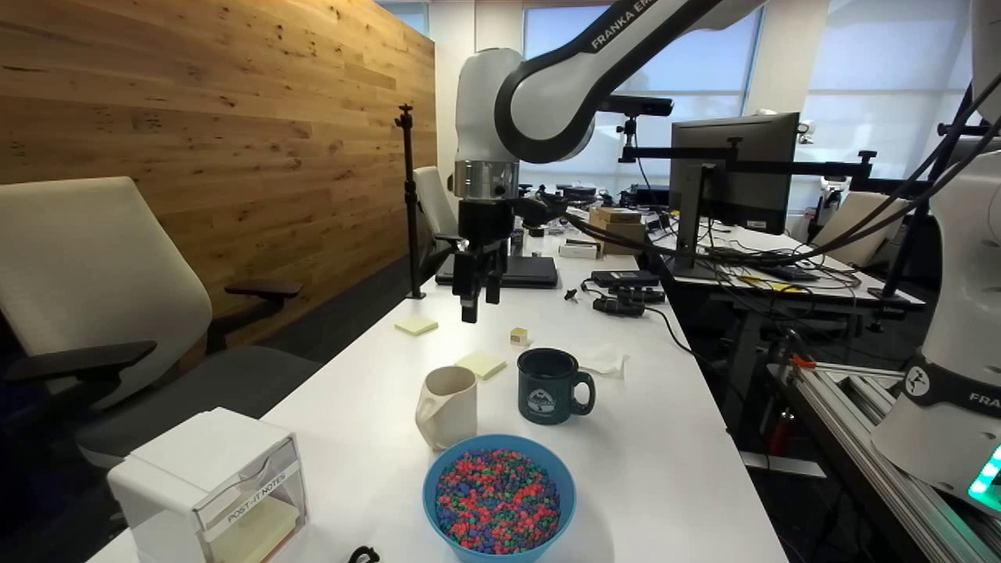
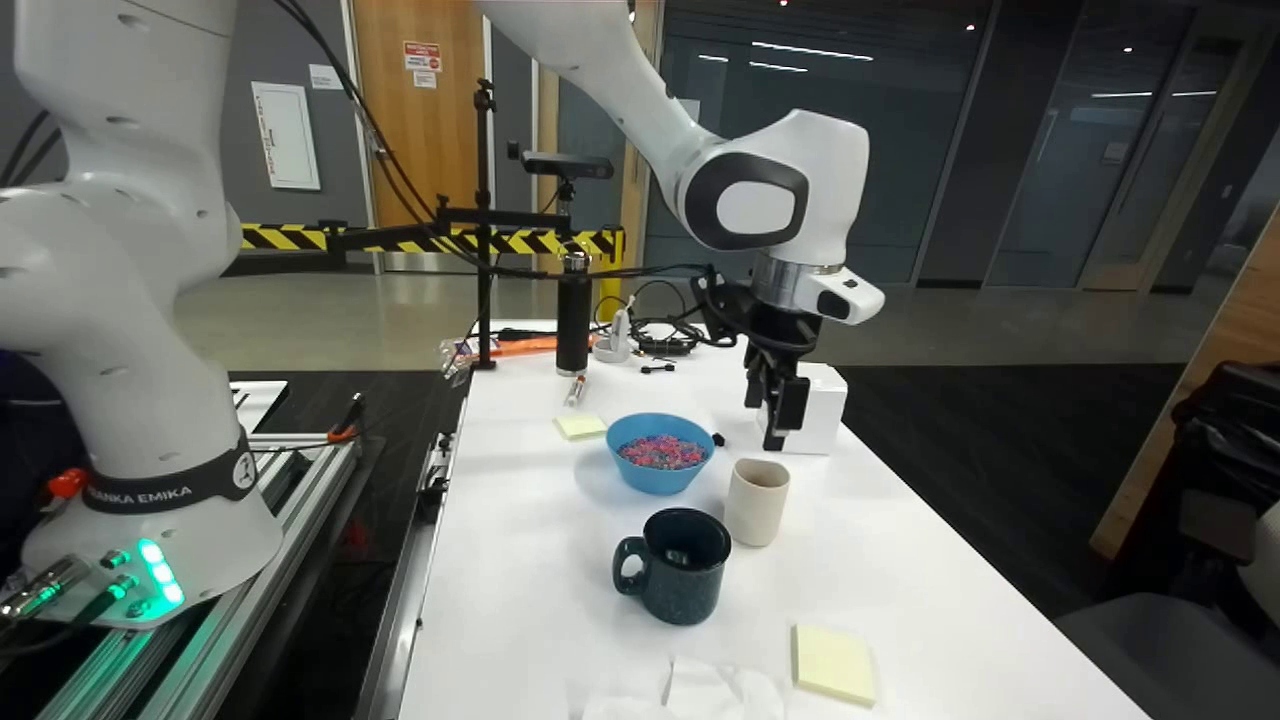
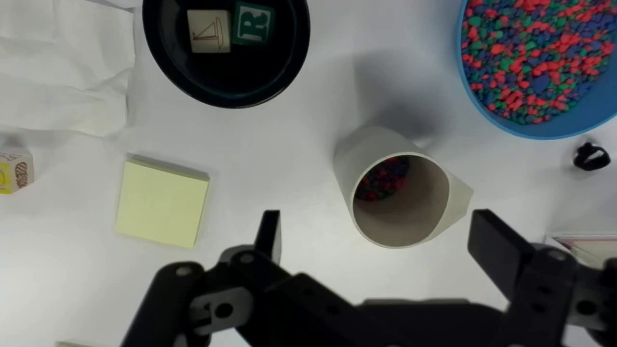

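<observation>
My gripper is open and empty, hanging above the table. In the wrist view a cream cup [image 3: 413, 222] with a pointed side stands upright between and beyond the fingers, with some coloured pebbles at its bottom. The blue bowl [image 1: 497, 446] is full of red, blue and green pebbles and sits beside the cup. A dark green mug [image 1: 549, 399] stands on the cup's other side. Inside the mug lie a block with a boat [image 3: 208, 32] and a green block with an R [image 3: 252, 23].
Yellow note pads [image 3: 162, 202] and a small block [image 1: 518, 336] lie on the table. White tissue [image 3: 60, 69] is near the mug. A white note dispenser [image 1: 211, 483] stands by the bowl. A black clip [image 3: 591, 156] lies near it.
</observation>
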